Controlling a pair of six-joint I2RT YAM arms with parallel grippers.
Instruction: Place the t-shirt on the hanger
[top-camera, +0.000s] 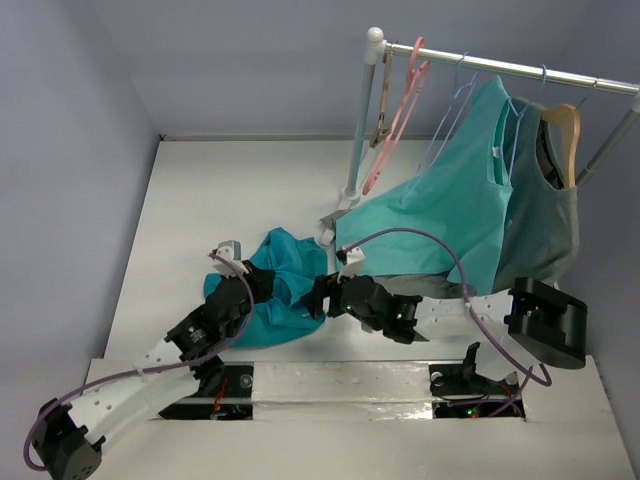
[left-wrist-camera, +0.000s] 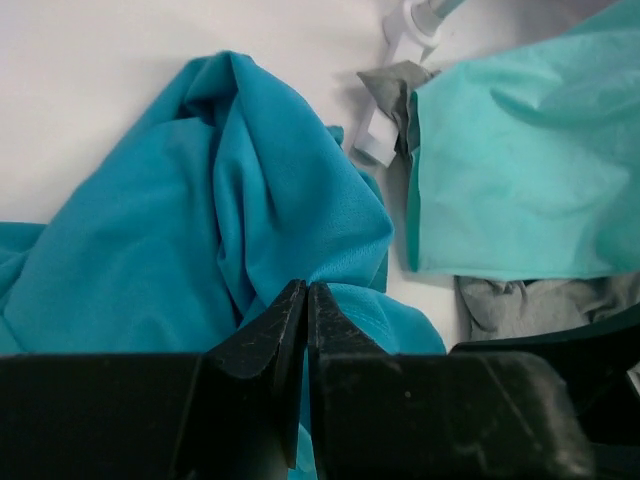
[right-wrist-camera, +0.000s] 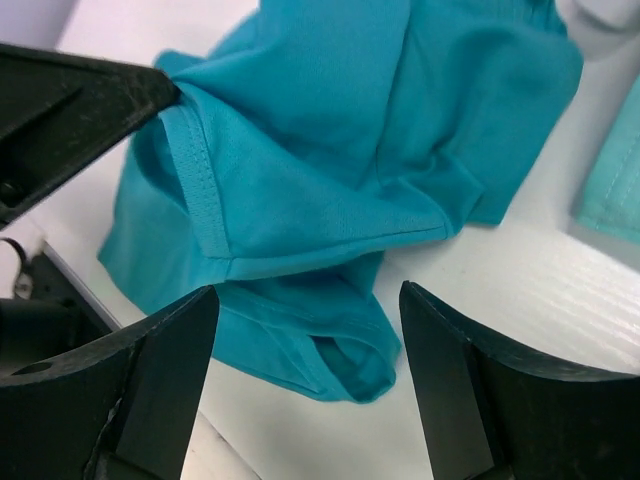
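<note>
A dark teal t shirt lies crumpled on the white table, left of the rack. My left gripper is shut at a fold of it, and in the right wrist view the cloth's hem rises to that dark fingertip. My right gripper stands open at the shirt's right side; a lower fold of the shirt shows between its fingers, not gripped. On the rack's rail, a pink hanger and a blue hanger hang at the left.
Lighter turquoise and grey garments hang from the rail on the right, their lower parts close to my right arm. A wooden hanger carries the grey one. The table's left side is bare.
</note>
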